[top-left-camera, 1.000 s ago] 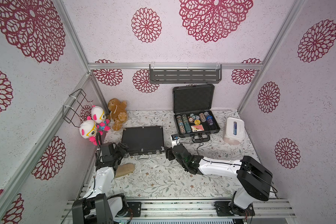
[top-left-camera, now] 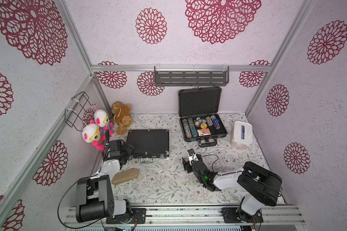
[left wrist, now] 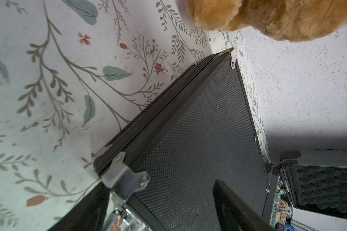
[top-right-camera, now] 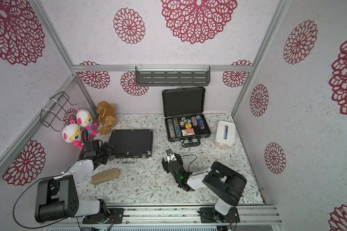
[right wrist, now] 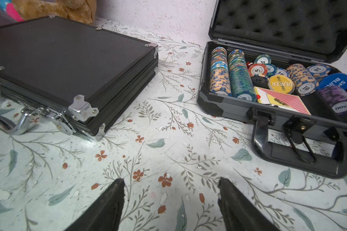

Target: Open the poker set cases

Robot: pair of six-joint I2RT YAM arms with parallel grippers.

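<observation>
One poker case point(top-left-camera: 199, 104) stands with its lid raised at the back right, showing chips and cards inside. The other case point(top-left-camera: 147, 142), black with silver corners, lies with its lid down left of centre, its handle point(top-left-camera: 146, 160) toward the front. At that case's left front corner is my left gripper, its fingers point(left wrist: 86, 209) spread over the lid and nothing gripped; contact cannot be told. My right gripper stands apart over bare table in front of the two cases, with an empty gap between its fingers.
A brown pouch point(top-left-camera: 125, 176) lies near the left arm. Plush toys point(top-left-camera: 91, 132) and a teddy bear point(top-left-camera: 121, 115) sit at the left. A lidded white box point(top-left-camera: 241, 134) stands at the right. Free room lies at the front centre.
My left gripper has moved slightly back and down along the lid-down case's left side. My right gripper has drawn right and toward the front, away from that case. The case has barely moved.
</observation>
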